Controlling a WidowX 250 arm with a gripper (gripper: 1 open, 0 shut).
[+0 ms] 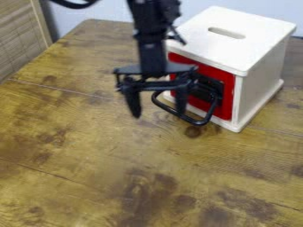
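My black gripper (pixel 154 95) is blurred in motion in the upper middle, open, with its fingers pointing down just in front of and left of the white box (pixel 243 35). The box has a slot in its top and a red front panel (pixel 222 113) carrying a black latch plate and a black looped handle (pixel 186 118), which sticks out forward and down. The gripper and arm partly hide the panel and handle. I cannot tell whether the fingers touch the handle.
The wooden table (pixel 106 177) is clear across the front and left. A woven panel (pixel 18 40) stands at the back left, and a pale wall is behind.
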